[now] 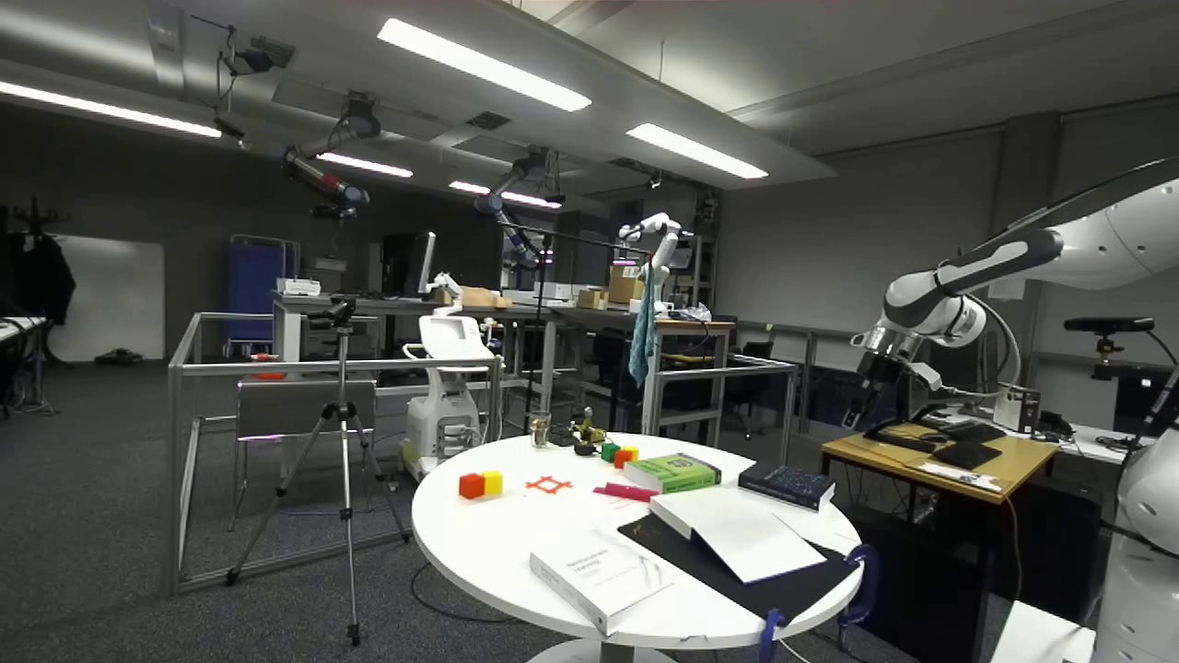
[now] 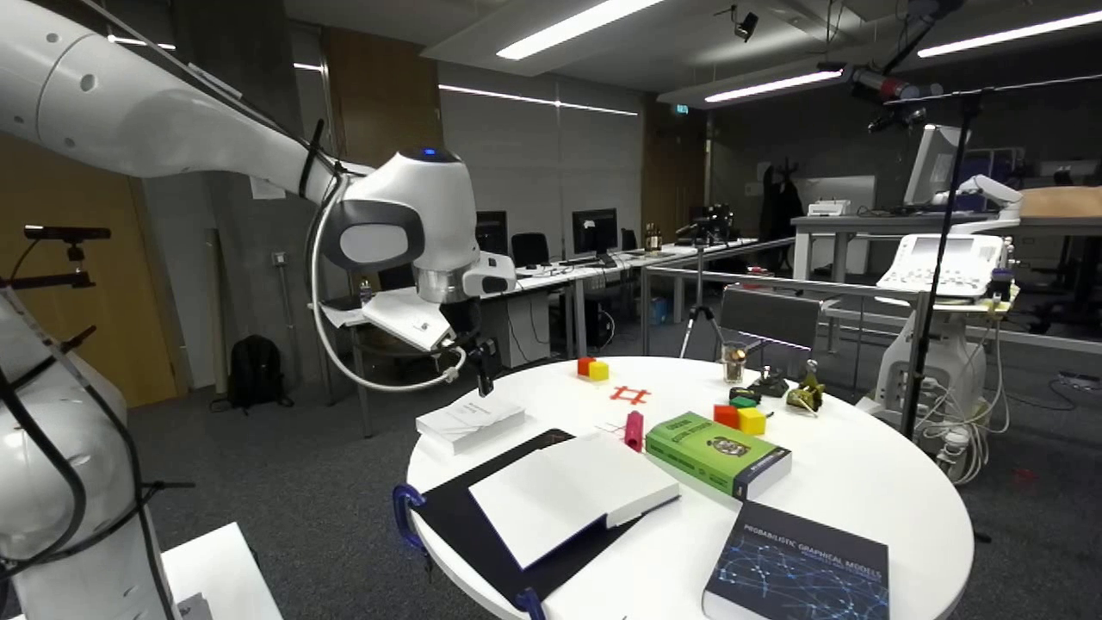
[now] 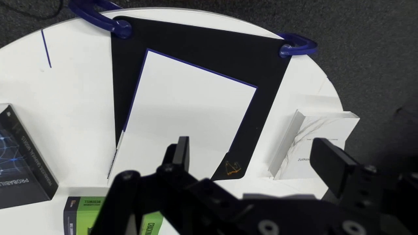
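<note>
My gripper is open in the wrist view, its two fingers [image 3: 181,154] wide apart with nothing between them. It hangs above the round white table, clear of everything on it; in exterior view 1 the gripper [image 1: 854,416] is tilted. Below it, an open book with blank white pages [image 3: 184,101] and blue cover edges lies on a black mat [image 3: 203,49]. To one side rests a white book [image 3: 317,145], and to the other a dark blue book [image 3: 15,168]. A green book [image 2: 713,446] lies beside the open one, partly hidden by the gripper in the wrist view.
Blue clamps [image 3: 100,19] grip the mat at the table edge. Further across the table are red and yellow cubes [image 1: 472,485], a red hash-shaped piece [image 1: 548,484], a dark pink object [image 2: 634,430], a glass [image 2: 733,362] and small figures. Bare tabletop [image 1: 486,541] shows between the white book and the cubes.
</note>
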